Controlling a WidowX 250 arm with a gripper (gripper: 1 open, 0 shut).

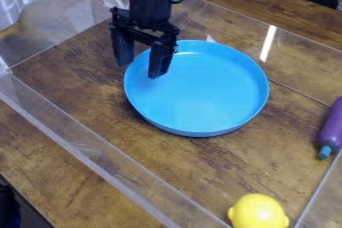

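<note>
My black gripper [142,54] hangs at the top centre of the camera view, its fingers apart over the left rear rim of a blue round tray [201,90]. The gripper stands open, with the tray's rim visible between its fingers. The tray lies empty on the wooden surface.
A purple object [330,132] lies at the right edge, and a yellow object [257,212] sits at the lower right. Clear plastic walls border the wooden surface [147,172]. The wood left of the tray is bare.
</note>
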